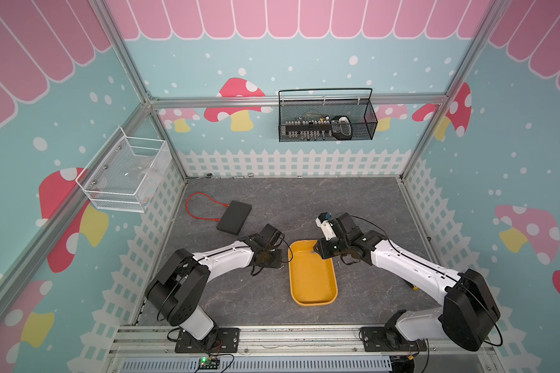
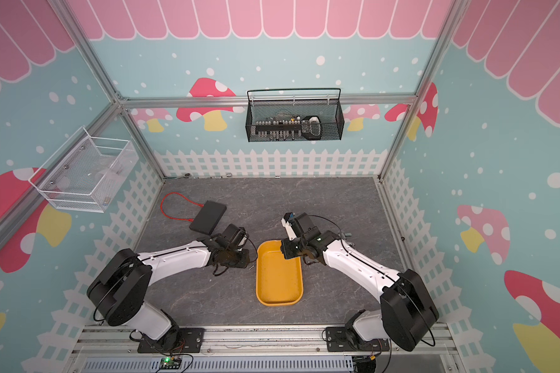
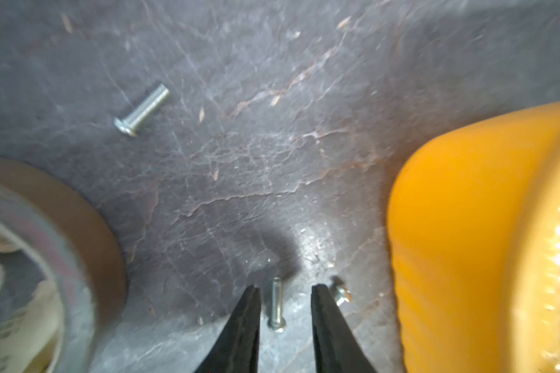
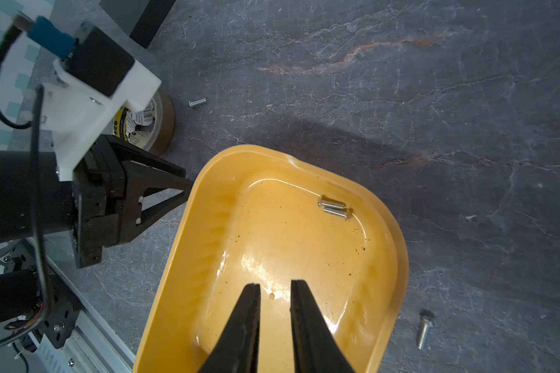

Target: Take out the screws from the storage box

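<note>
The orange storage box (image 4: 199, 248) stands on the dark table, two small silver screws (image 4: 336, 213) lying side by side on its floor near one end. Over the box, my right gripper is part open and empty. My left gripper is outside the box, beside its left wall, its fingers apart. A loose screw (image 3: 276, 304) shows in the gap between those fingertips, and I cannot tell how far below them it lies. Close to it is another metal piece (image 3: 341, 292), partly blurred. A separate screw (image 3: 142, 110) lies farther off on the table.
A tape roll (image 3: 93, 248) is close to the left gripper. Another screw (image 4: 424, 329) rests outside the box's opposite wall. A black flat case (image 1: 234, 217) with a red cord lies at back left. The rear of the table is mostly clear.
</note>
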